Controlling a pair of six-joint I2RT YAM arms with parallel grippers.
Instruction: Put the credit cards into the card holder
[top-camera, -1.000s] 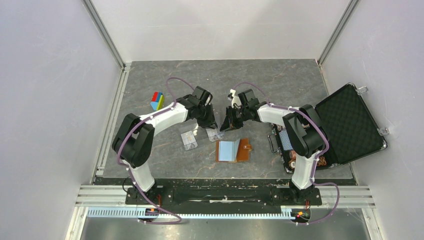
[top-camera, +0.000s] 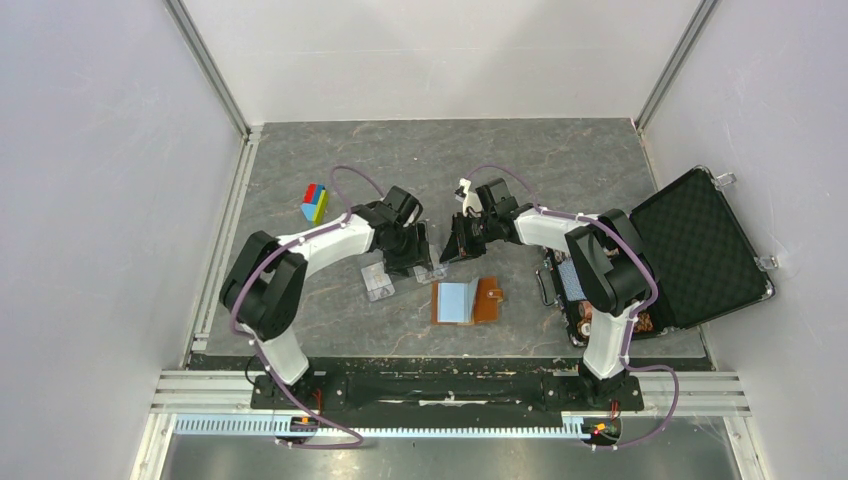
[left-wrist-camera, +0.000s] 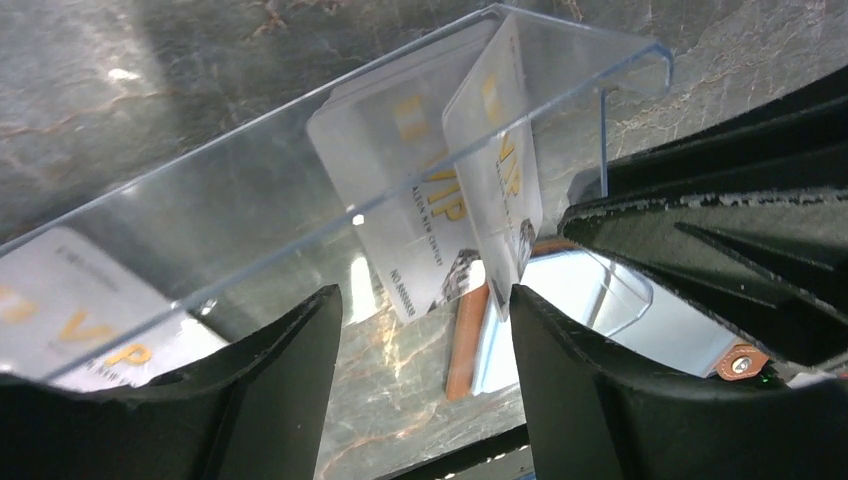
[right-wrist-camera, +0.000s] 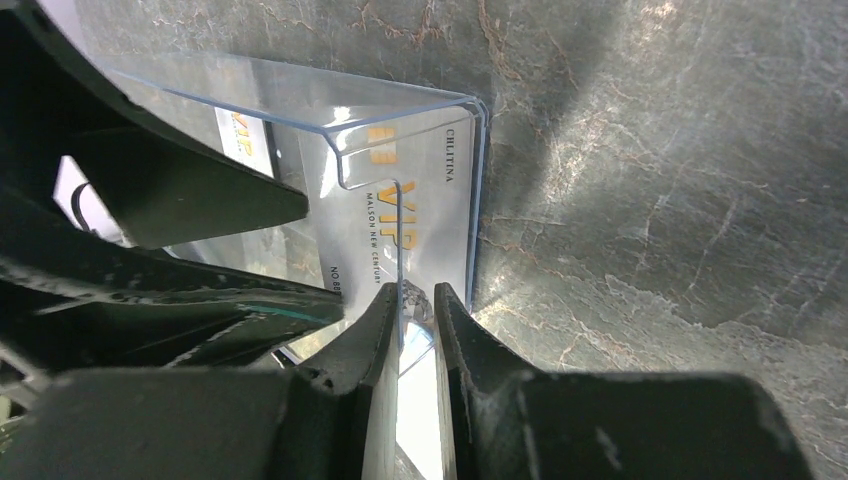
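White and gold VIP cards lie stacked at one end of a clear plastic box. A slanted card face also shows there; I cannot tell whether it is separate or seen through the clear wall. My left gripper stands open over the stack, its fingers apart and empty. At the box's end, my right gripper is shut on the thin clear wall. More white cards lie to the left. A brown leather case, open on pale blue insides, rests just in front of the grippers.
A red, blue and yellow block sits at the back left. To the right stands an open black case with items in its lower half. The back of the table is otherwise clear.
The left gripper has shifted toward the front of the table and slightly left, down over the cards. My right arm and the leather case have stayed put.
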